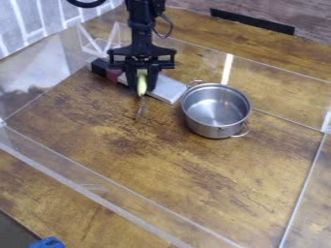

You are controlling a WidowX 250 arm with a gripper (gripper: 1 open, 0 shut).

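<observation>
The black gripper (141, 66) is at the upper middle of the camera view, shut on a spoon (141, 88) with a pale yellow-green handle. The spoon points down toward the viewer, its metal end seen thin below the handle. Behind it lies a light grey block (165, 89), with a dark and reddish object (111, 73) at its left, partly hidden by the gripper. A steel pot (216, 112) with handles stands to the right of the spoon.
The wooden table (155, 174) is otherwise clear in the front and right. Clear panels edge the left side and right. A blue object (46, 242) sits at the bottom left corner.
</observation>
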